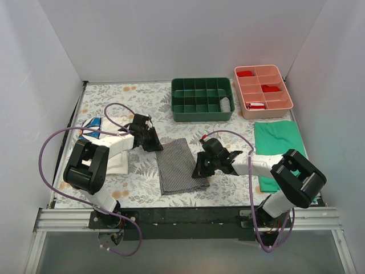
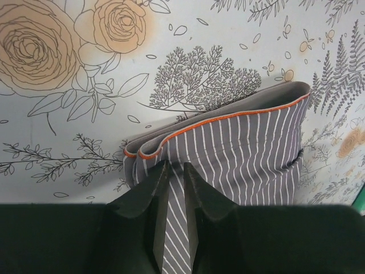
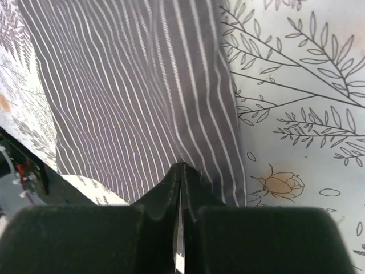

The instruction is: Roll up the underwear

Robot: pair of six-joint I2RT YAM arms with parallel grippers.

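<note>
The grey white-striped underwear (image 1: 175,168) lies folded flat on the floral mat, its orange-edged waistband (image 2: 225,117) facing up in the left wrist view. At its upper left corner in the top view is my left gripper (image 1: 159,148), with a narrow gap between its fingertips and striped cloth pinched there. My right gripper (image 1: 197,173) is down at the lower right side of the underwear. In the right wrist view its fingers (image 3: 174,177) are closed together at a raised fold of the cloth; no cloth is pinched between them.
A green divided box (image 1: 181,117) holding one grey roll (image 1: 225,105) stands at the back. Beside it is a pink divided box (image 1: 246,113) with red items. Green cloth (image 1: 279,138) lies at right, white cloth (image 1: 117,165) at left under my left arm. Bare mat surrounds the underwear.
</note>
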